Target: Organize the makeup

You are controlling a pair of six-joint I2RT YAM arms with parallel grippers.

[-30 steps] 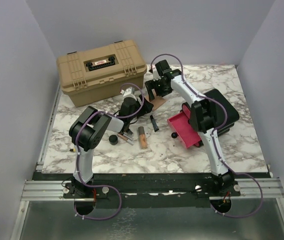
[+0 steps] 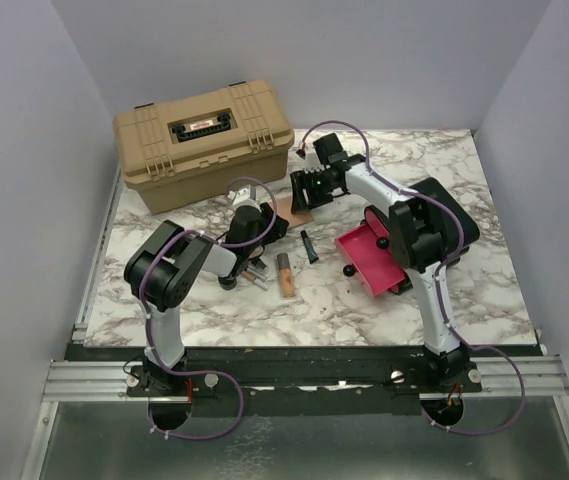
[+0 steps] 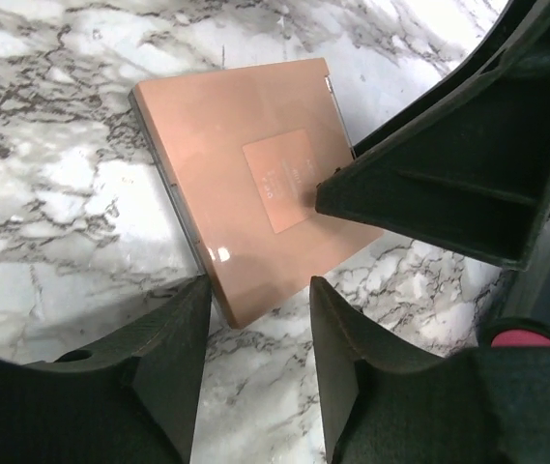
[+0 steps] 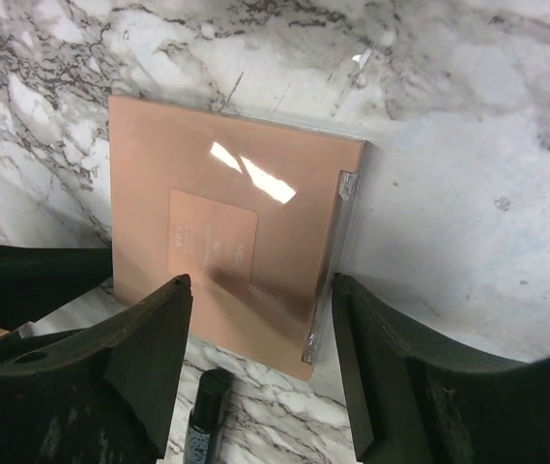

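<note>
A flat, square rose-gold makeup palette (image 2: 293, 213) lies on the marble top in front of the tan case, partly covered by both grippers in the top view. My left gripper is part open, its fingertips either side of the palette's near corner (image 3: 238, 307). From the opposite side, my right gripper is also part open; it straddles the palette, with one finger (image 4: 350, 319) close to its clear-edged side. Whether either finger touches the palette, I cannot tell. A black organizer (image 2: 452, 205) with open pink drawers (image 2: 371, 262) stands at right.
A tan case (image 2: 204, 145) fills the back left. In front of the palette lie a dark tube (image 2: 309, 246), a copper-coloured tube (image 2: 286, 276) and slim items by the left arm. The front middle is clear. Both grippers are very close together.
The palette has slid left and slightly forward. Both grippers have moved the same way, and the gap between the right gripper's fingers looks narrower.
</note>
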